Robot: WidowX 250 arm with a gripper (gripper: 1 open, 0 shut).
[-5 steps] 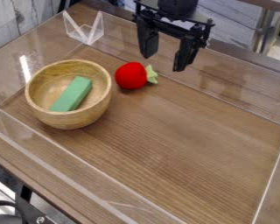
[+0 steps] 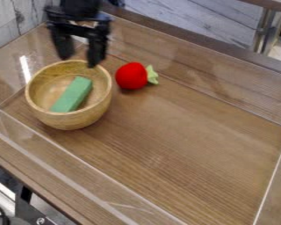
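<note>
The dark gripper (image 2: pixel 73 39) hangs at the upper left, blurred, above the back of a wooden bowl (image 2: pixel 105 97). A green oblong (image 2: pixel 71 94) lies in the bowl. A red round object (image 2: pixel 133 76) with a pale green leafy part sits on the table just right of the bowl. The gripper's fingertips are too blurred to show clearly what is between them.
The wooden table (image 2: pixel 202 149) is clear across the right and front. A raised edge runs along the back right, and the table's left edge shows at the lower left.
The arm and gripper have moved left from the upper middle to above the bowl's back. The bowl, green oblong and red object look unmoved.
</note>
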